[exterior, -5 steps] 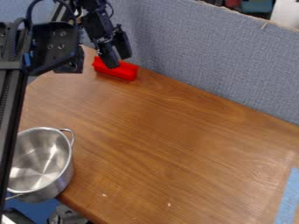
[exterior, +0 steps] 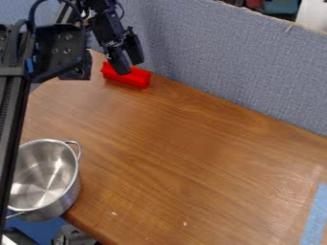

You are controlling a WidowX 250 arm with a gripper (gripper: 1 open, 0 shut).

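Note:
My black gripper (exterior: 124, 59) is at the upper left of the camera view, angled down at a red elongated block that lies on the wooden table near the grey back wall. The fingers are over the red object and partly in front of it. The gripper looks open, though whether its fingers touch the object is hard to tell.
A steel pot (exterior: 45, 182) with handles stands at the lower left, partly behind the black arm structure. The grey padded wall (exterior: 230, 67) bounds the back. The middle and right of the table (exterior: 192, 163) are clear, with a blue strip at the right edge.

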